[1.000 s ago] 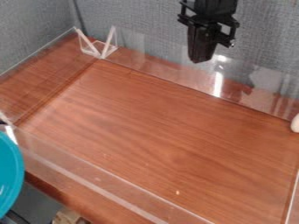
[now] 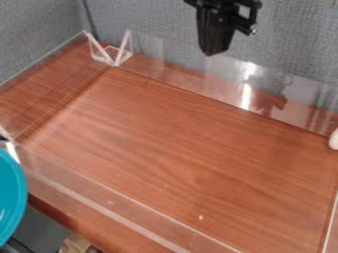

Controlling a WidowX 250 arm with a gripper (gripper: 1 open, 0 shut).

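Observation:
My black gripper [image 2: 212, 40] hangs high at the top centre of the camera view, in front of the grey back wall and above a wooden tray floor [image 2: 179, 148] with clear low walls. Its tip points down; I cannot make out anything held at it, and the fingers look shut.
A white wire stand [image 2: 109, 51] is at the back left corner. A cyan round object [image 2: 8, 193] is at the left front edge, and a white object [image 2: 333, 138] at the far right. The tray floor is clear.
The gripper has risen and shifted to the left over the last second. The other objects look unchanged.

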